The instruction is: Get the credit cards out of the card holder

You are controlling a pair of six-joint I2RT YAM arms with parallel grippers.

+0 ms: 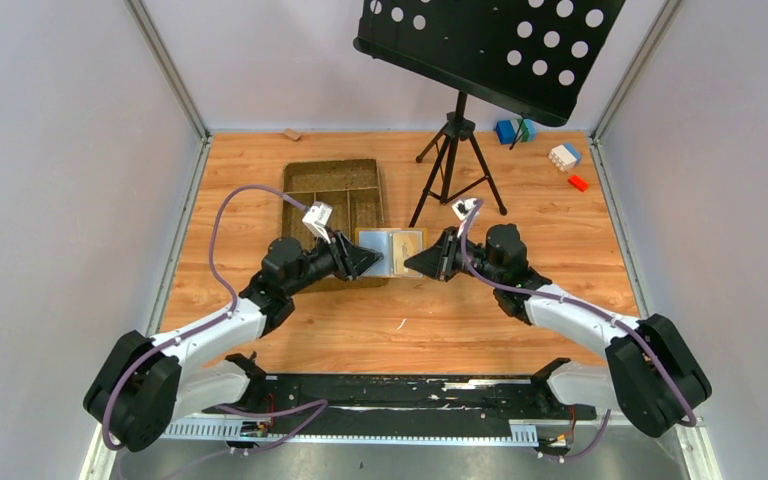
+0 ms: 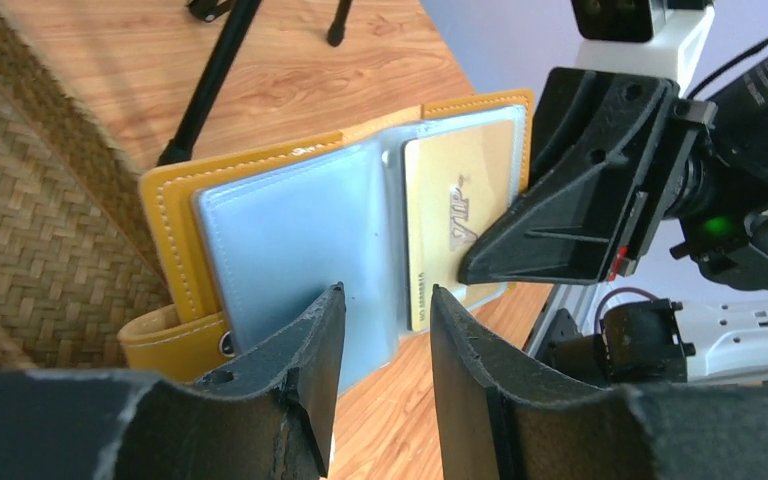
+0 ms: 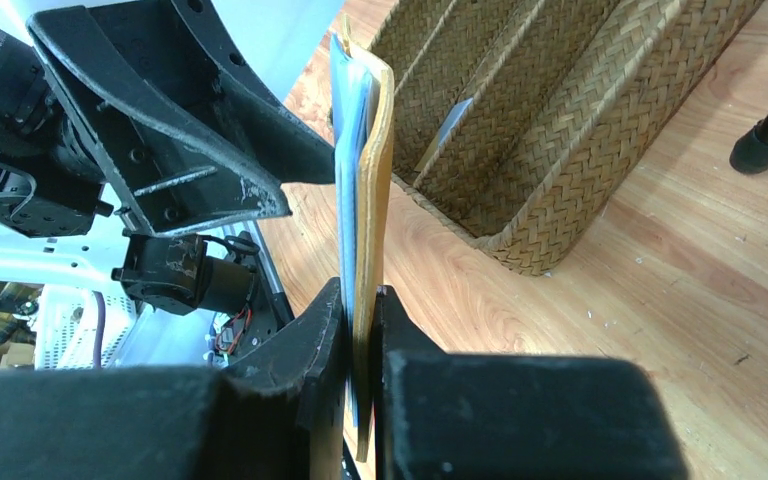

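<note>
The card holder (image 1: 373, 240) is spread open above the table between my two arms, a tan wallet with pale blue inner sleeves. My right gripper (image 1: 410, 265) is shut on its right half. A gold card (image 2: 455, 195) marked VIP shows in that half in the left wrist view, partly behind the right fingers (image 2: 550, 225). The left half shows a blue sleeve (image 2: 295, 240) with no card face in sight. My left gripper is partly open close to that left half, nothing between its fingertips. Seen edge-on, the holder (image 3: 365, 230) stands upright in the right wrist view.
A woven basket (image 1: 332, 168) with compartments sits behind the left gripper; a bluish card edge (image 3: 450, 125) shows in one compartment. Behind the holder stands a black music stand's tripod (image 1: 447, 165). Blocks (image 1: 564, 157) lie at the back right. The front table is mostly clear.
</note>
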